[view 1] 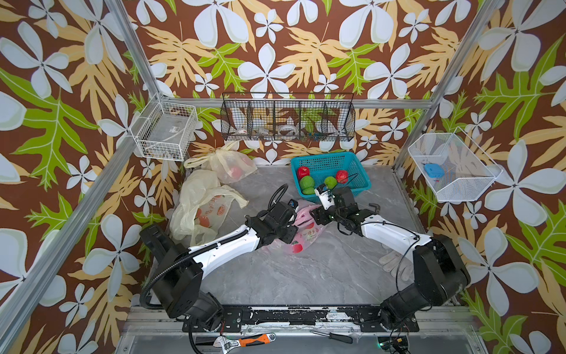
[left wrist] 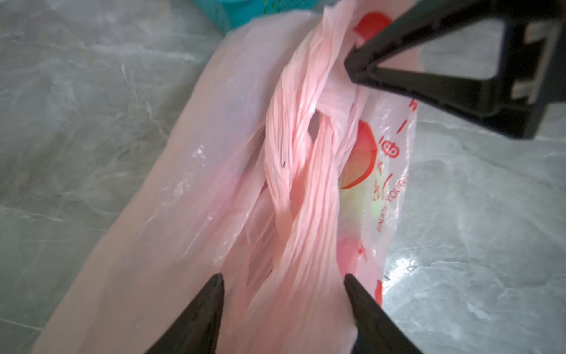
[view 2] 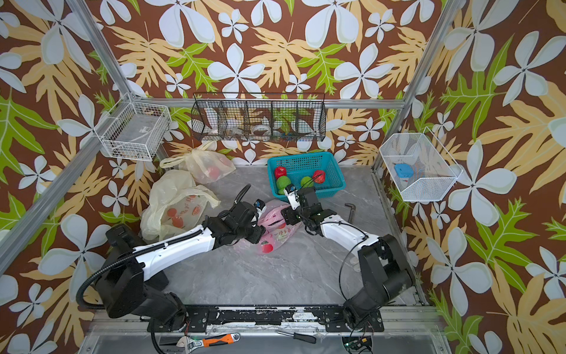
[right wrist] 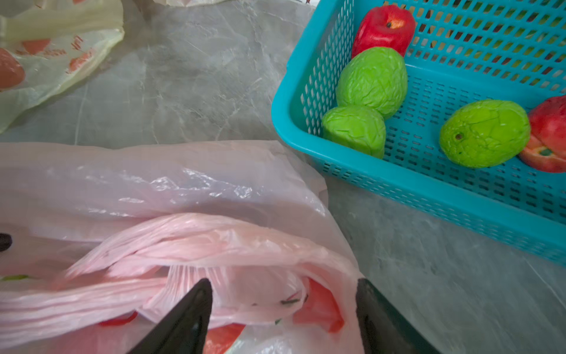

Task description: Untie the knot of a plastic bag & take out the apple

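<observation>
A pink plastic bag (view 1: 306,231) lies on the grey table between my two arms. In the left wrist view its twisted handle strands (left wrist: 306,159) loop together down the middle. Red shapes show through the film, but I cannot tell print from fruit everywhere. My left gripper is open, its fingers spread on either side of the gathered plastic. The right gripper also stands open, over the bag's right end, with loose plastic between and below its fingertips. A bunched fold (right wrist: 218,239) of the bag crosses ahead of it.
Just behind the bag stands a teal basket (right wrist: 377,168) with green and red fruit. Cream plastic bags (view 1: 191,203) lie at the left, and pale gloves (view 1: 396,264) at the right. The front of the table is clear.
</observation>
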